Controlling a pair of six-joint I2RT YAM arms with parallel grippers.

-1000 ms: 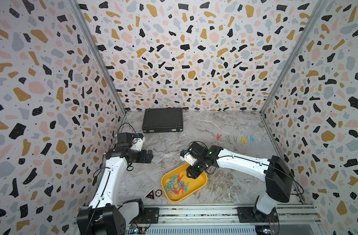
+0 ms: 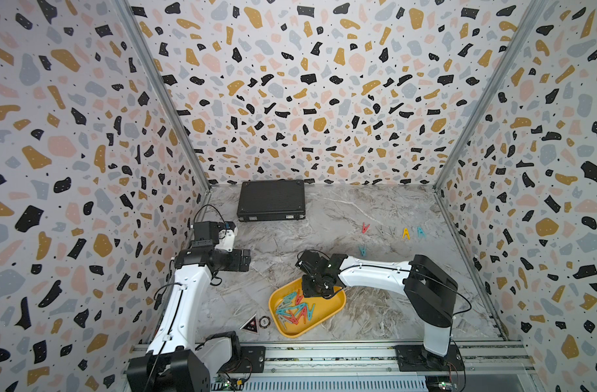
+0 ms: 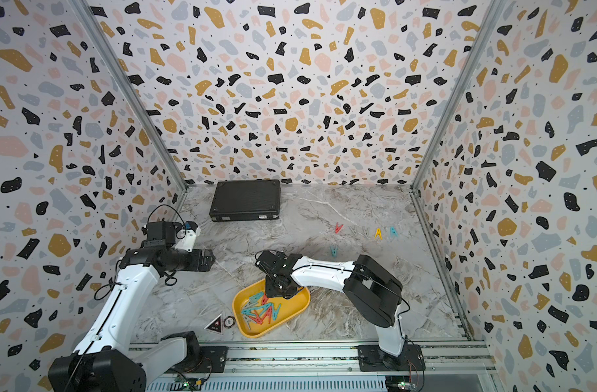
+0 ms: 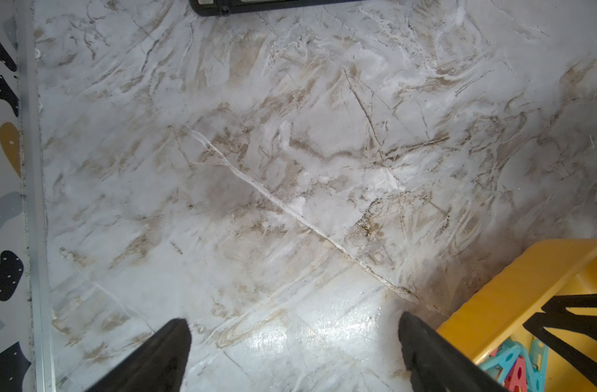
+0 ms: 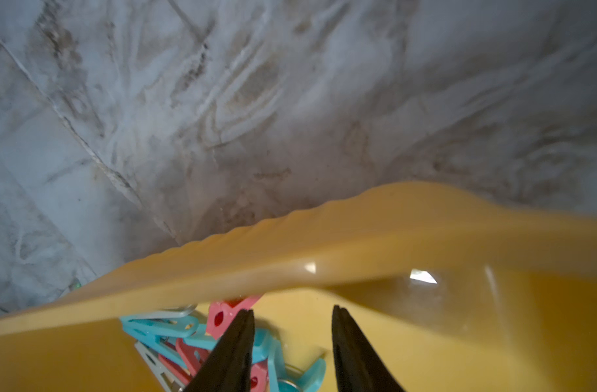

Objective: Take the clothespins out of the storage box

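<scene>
The yellow storage box [image 2: 327, 317] stands at the table's front, with red [image 5: 220, 317], blue [image 5: 157, 330] and grey clothespins [image 5: 153, 366] heaped toward its left end. My right gripper reaches down over the box's far side; its fingers are part way apart. Nothing is held between them, and a blue clothespin [image 5: 276, 366] lies just beyond and below the left fingertip. In the top views the right hand covers part of the box's back rim. My left gripper is open and empty above bare table, left of the box.
On the right of the table lie loose clothespins: red [image 2: 365, 228], yellow [image 2: 406, 233], blue [image 2: 421, 232] and teal [image 2: 362, 251]. A black case [image 2: 271, 200] is at the back left. The table's middle is free.
My right arm has swung leftward and its hand has come down over the box. The teal clothespin on the table has come into clear view behind it. The left arm has barely moved.
</scene>
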